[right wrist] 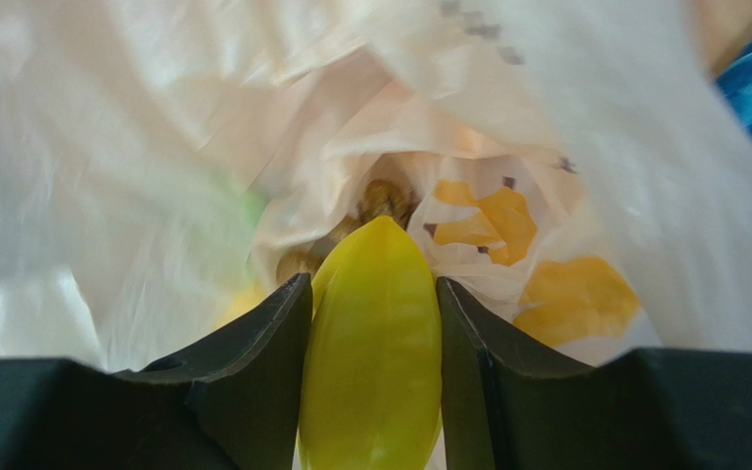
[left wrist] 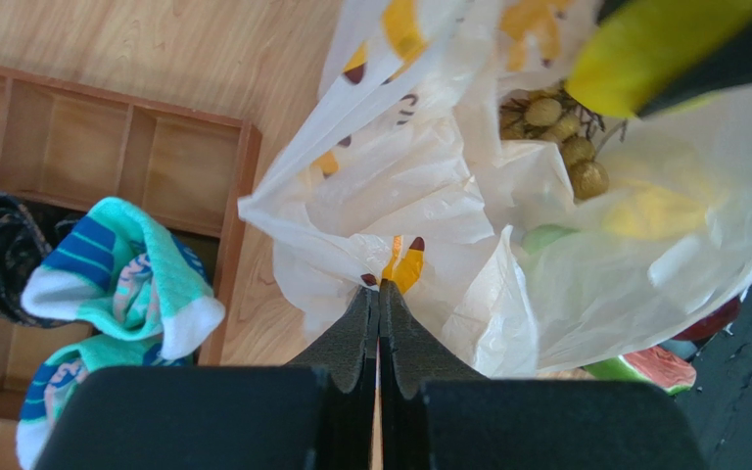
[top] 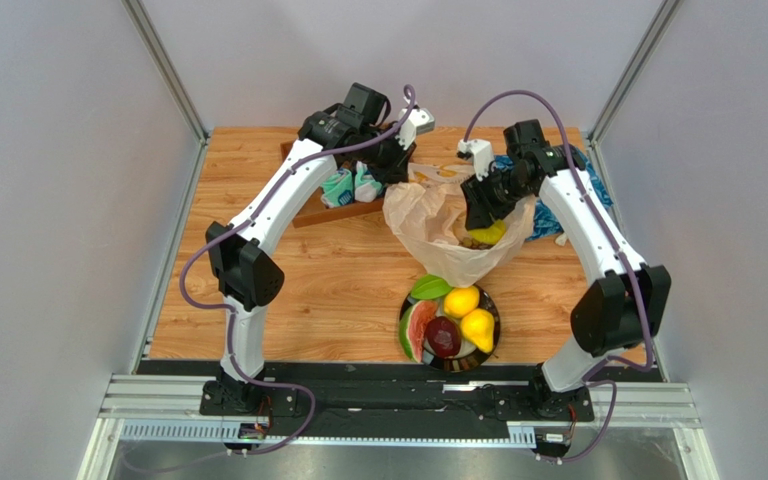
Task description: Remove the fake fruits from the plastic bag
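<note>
A pale plastic bag [top: 428, 230] is held up at one edge by my left gripper, whose closed fingertips pinch the thin plastic. My right gripper is shut on a yellow fruit over the bag's opening; the fruit also shows blurred at top right in the left wrist view. Brown knobbly fruit [left wrist: 586, 176] lies inside the bag, with something yellow behind the translucent plastic. A black plate [top: 488, 346] in front holds a green star fruit, watermelon slice, red fruit and two yellow fruits.
A wooden compartment box [left wrist: 76, 127] with striped socks [left wrist: 155, 294] stands behind at the left. Crumpled blue material [top: 588, 200] lies at the right. The table is clear at the front left and front right.
</note>
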